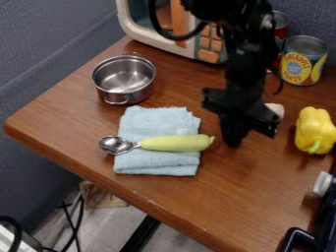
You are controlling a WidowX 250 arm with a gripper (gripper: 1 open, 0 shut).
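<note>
My black gripper [234, 128] is low over the wooden table, just right of a folded light-blue towel [155, 171]; its fingers point down and are too dark to show whether they are open or shut. An ice-cream scoop [175, 142] with a pale green handle lies across the towel. A steel pot [125, 77] stands at the upper left. A yellow pepper [313, 131] sits at the right, and a small pale object [274, 108] is partly visible behind my gripper.
A toy microwave [151, 22] stands at the back, with cans [304, 60] to its right. A black object [300, 239] with a white part lies at the lower right. The front middle of the table [223, 207] is clear.
</note>
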